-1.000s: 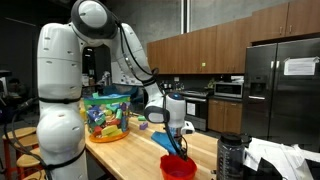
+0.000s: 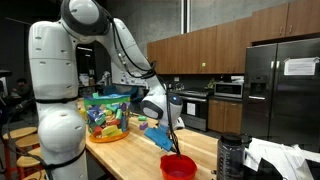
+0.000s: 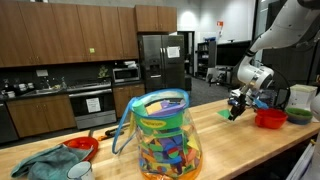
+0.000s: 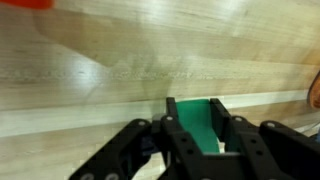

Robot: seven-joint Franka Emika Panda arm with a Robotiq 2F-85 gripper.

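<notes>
In the wrist view a green object [image 4: 198, 122] sits between the fingers of my gripper, which is shut on it. Only part of the object shows; the fingers hide the rest. Pale wooden table [image 4: 130, 125] fills the view beyond them. Exterior view 2 has my gripper [image 3: 237, 110] low over the table at the right, with a pale green patch [image 3: 224, 114] beside it; whether that patch is the held object, I cannot tell. In exterior view 1 the gripper [image 2: 160, 140] is above the table, left of a red bowl [image 2: 178, 168].
A clear container of colourful items [image 3: 166, 140] stands on the table. A red tray [image 3: 78, 152], a grey-blue cloth [image 3: 50, 163] and a white mug [image 3: 78, 171] lie beyond it. A black canister [image 2: 231, 155] is right of the bowl. The table's middle is largely clear.
My arm has moved left in exterior view 1, away from the red bowl. The bowl and container have stayed in place.
</notes>
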